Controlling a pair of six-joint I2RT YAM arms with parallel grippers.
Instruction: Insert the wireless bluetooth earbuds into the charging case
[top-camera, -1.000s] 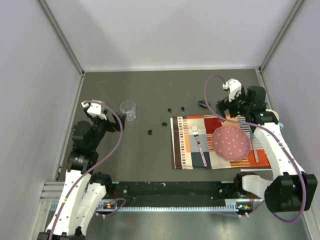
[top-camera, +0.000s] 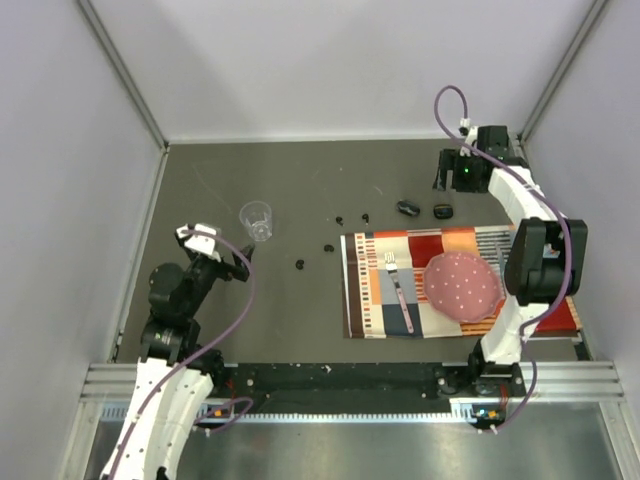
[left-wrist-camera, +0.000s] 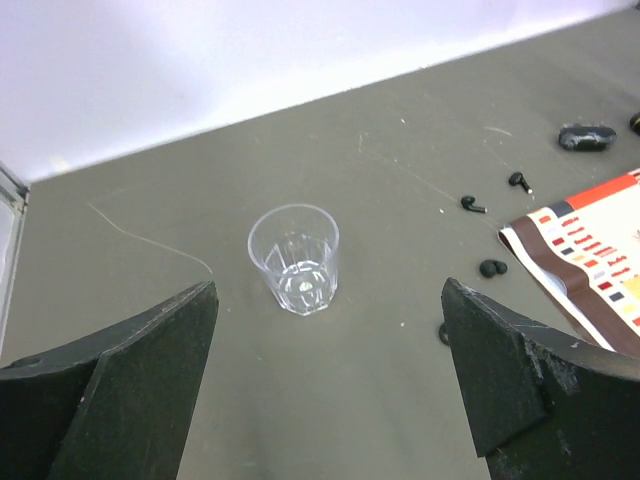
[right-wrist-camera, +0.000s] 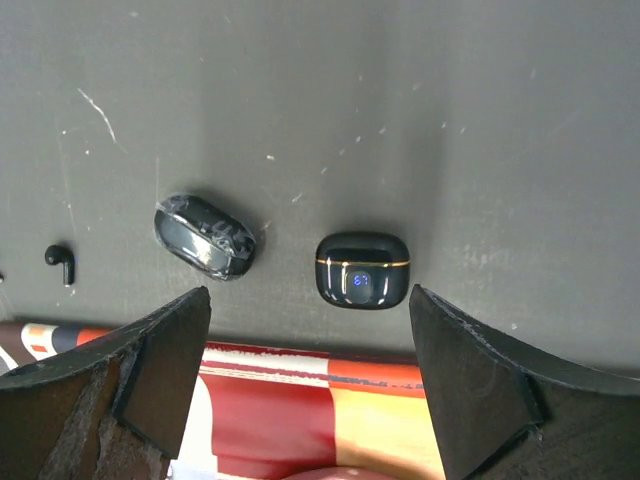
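A black charging case with a gold line and a small lit display (right-wrist-camera: 362, 270) sits closed on the table, centred below my right gripper, which is open above it. To its left lies a glossy black oval case (right-wrist-camera: 205, 236). A black earbud (right-wrist-camera: 62, 262) lies farther left, and more small earbuds (top-camera: 339, 219) and dark pieces (top-camera: 329, 248) are scattered mid-table. My left gripper stands open at the table's left side, empty.
A clear glass (top-camera: 256, 220) stands beside the left gripper. A striped placemat (top-camera: 360, 320) with a pink plate (top-camera: 462, 286), a fork (top-camera: 399, 294) and a knife covers the front right. The back of the table is mostly clear.
My right arm has moved toward the back of the table, uncovering the case in the top view. The left arm has shifted slightly toward the front and right.
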